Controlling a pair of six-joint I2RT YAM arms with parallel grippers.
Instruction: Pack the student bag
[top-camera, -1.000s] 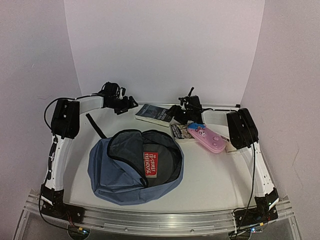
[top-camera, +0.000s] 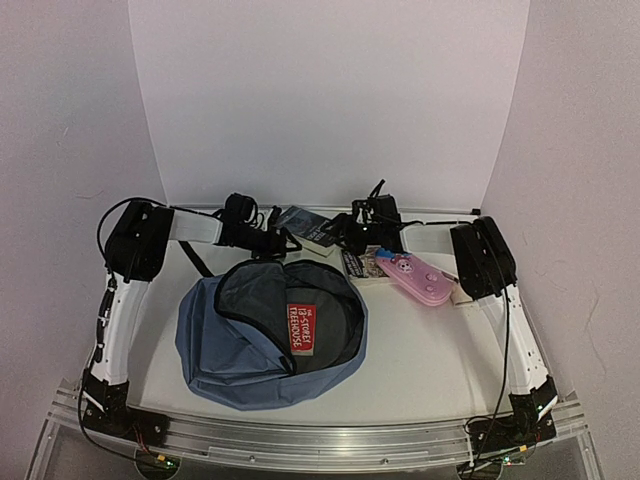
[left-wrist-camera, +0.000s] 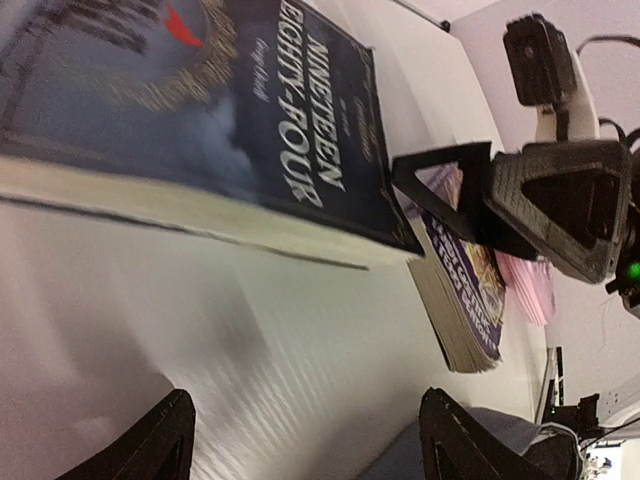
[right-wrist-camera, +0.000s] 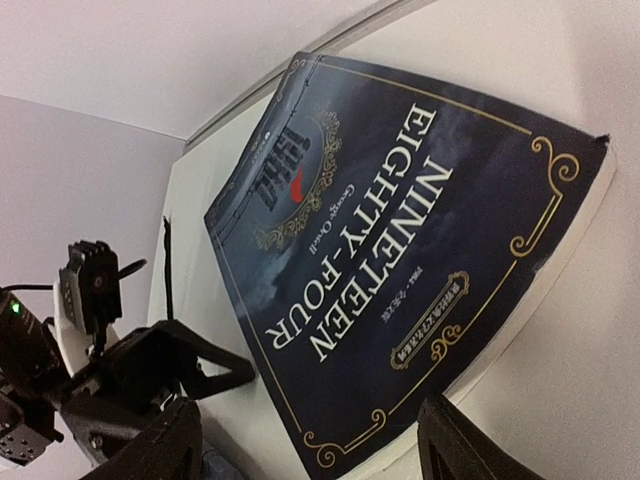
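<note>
A dark blue "Nineteen Eighty-Four" book (top-camera: 303, 222) lies slanted at the back of the table, between my two arms. My left gripper (top-camera: 291, 242) is at its front-left side; in the left wrist view its fingers (left-wrist-camera: 150, 440) are wide apart with bare table between them, and the book (left-wrist-camera: 230, 110) is beyond. From the right, my right gripper (top-camera: 340, 232) reaches the book's other end. Its fingers (right-wrist-camera: 460, 440) stand open, with a near corner of the book (right-wrist-camera: 400, 250) showing between them; contact is unclear. The blue-grey bag (top-camera: 230, 350) lies open, a red "13-Storey Treehouse" book (top-camera: 301, 328) inside.
Right of the blue book lies another book (top-camera: 362, 266), partly under or against a pink pencil case (top-camera: 422, 280). A pale item peeks out behind the case. The bag's strap (top-camera: 194, 258) stretches toward the back left. Front-right table is clear.
My left gripper has moved right and toward the front, up to the book. The dark blue book has turned somewhat. My right arm has shifted only slightly; bag and pencil case are unmoved.
</note>
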